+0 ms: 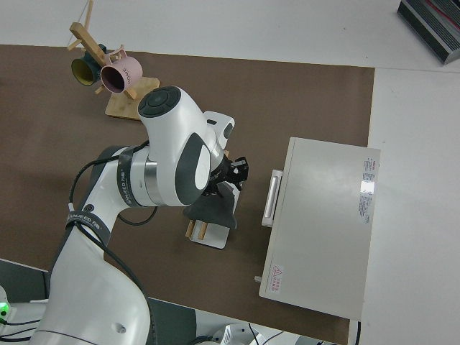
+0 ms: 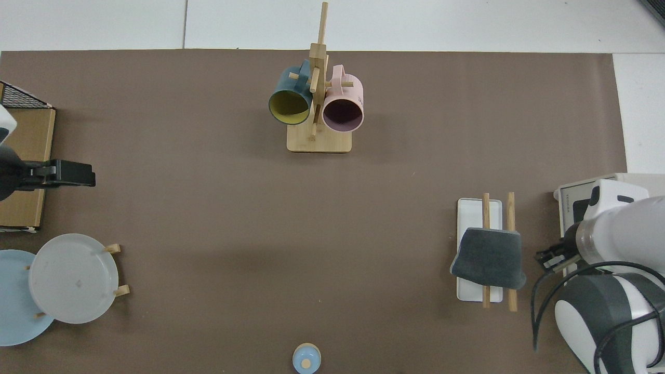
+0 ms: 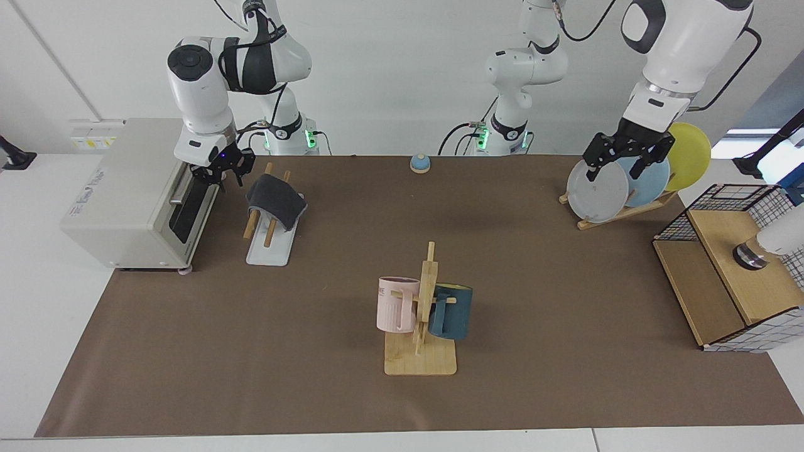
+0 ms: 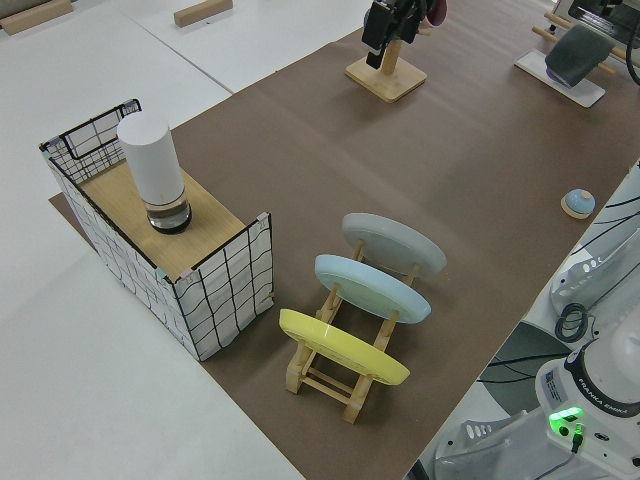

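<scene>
A dark grey cloth (image 2: 486, 255) drapes over two wooden bars (image 2: 511, 299) on a white base (image 2: 467, 296). My right gripper (image 2: 548, 262) is just beside the cloth's right, with no cloth visibly in it; its fingers are too small to judge. My left gripper (image 2: 81, 174) is at the left, above the wooden-shelved crate (image 2: 25, 131), apparently empty; whether it is open cannot be told.
A mug tree (image 2: 318, 140) holds a teal mug and a pink mug at the back. A plate rack with white (image 2: 71, 277), blue and yellow plates stands front left. A white appliance (image 1: 323, 223) stands right; a small blue object (image 2: 306, 358) lies in front.
</scene>
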